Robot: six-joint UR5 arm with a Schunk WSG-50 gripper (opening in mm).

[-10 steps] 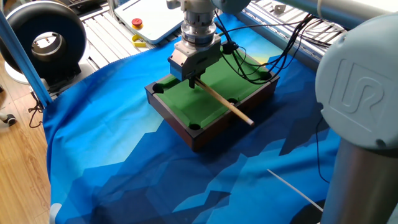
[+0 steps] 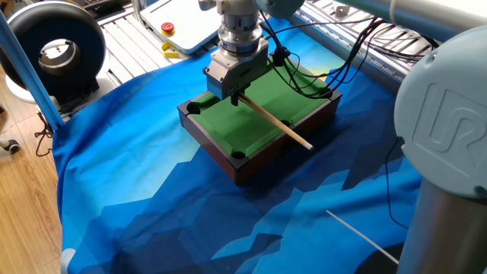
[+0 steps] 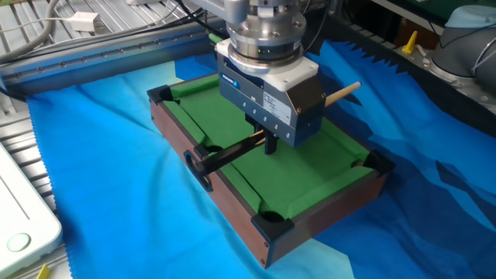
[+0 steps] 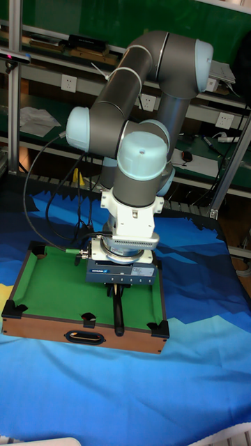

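A miniature pool table [image 2: 236,137] with green felt and brown wooden sides sits on the blue cloth. My gripper [image 3: 262,136] hangs low over its felt, shut on a cue stick. The cue's dark butt [image 3: 231,153] slants out over the long side with the oval handle; in exterior view 3 this butt [image 4: 118,316] points toward the camera. Its pale wooden shaft [image 2: 278,124] reaches past the opposite long side, tip in the air beyond the rim. No balls show on the visible felt; the gripper body hides part of it.
A thin white stick [image 2: 361,234] lies on the cloth near the arm's base. Black cables [image 2: 354,65] loop beside the wrist. A white panel with a red button [image 2: 167,28] stands behind. The cloth in front of the pool table is clear.
The gripper and cue have shifted only slightly, with the shaft's tip a little higher and farther right in exterior view 1. The pool table has not moved.
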